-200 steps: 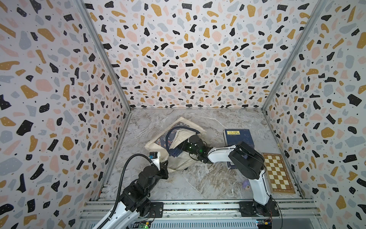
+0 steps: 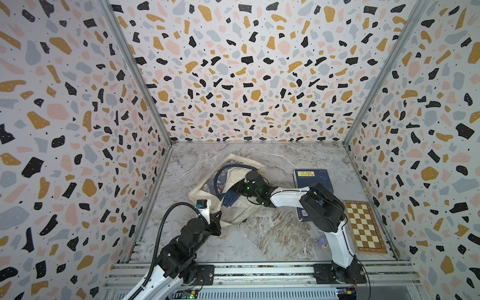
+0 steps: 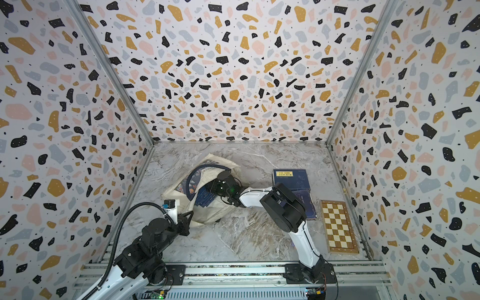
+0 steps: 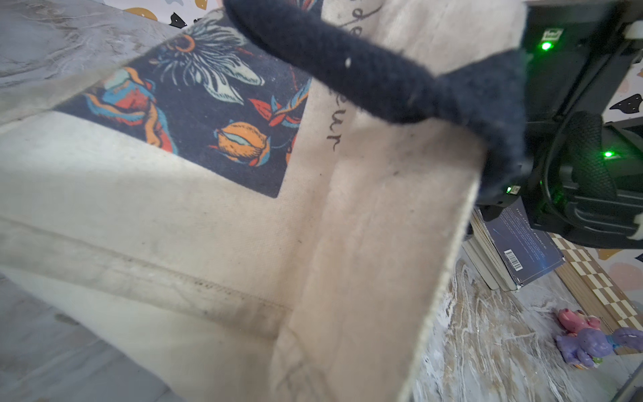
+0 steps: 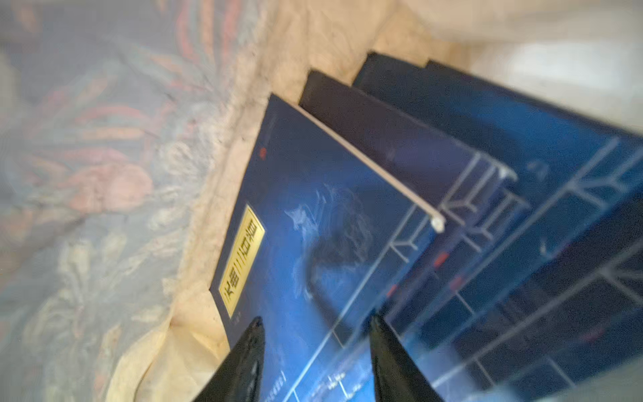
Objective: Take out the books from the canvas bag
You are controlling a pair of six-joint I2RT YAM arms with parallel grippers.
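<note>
The canvas bag (image 2: 235, 215) lies on the table with its mouth open and a dark blue strap (image 4: 348, 70) looped over it. Inside, several blue books (image 5: 335, 207) lean side by side; the foremost has a yellow label. My right gripper reaches into the bag, its fingers (image 5: 244, 365) parted over the lower edge of the foremost books. I cannot tell whether they touch them. My left gripper (image 2: 219, 215) is shut at the bag's near-left rim; whether cloth lies between its fingers is hidden, and its fingers do not show in the left wrist view.
Two stacks of blue books (image 3: 295, 179) lie on the table right of the bag, partly behind the right arm. A chessboard (image 2: 364, 225) sits at the far right, a small purple toy (image 4: 589, 341) near it. The table's back strip is bare.
My right gripper has moved slightly left and back, deeper over the bag. The strap and the bag's back edge have shifted left a little. The left arm stays put.
</note>
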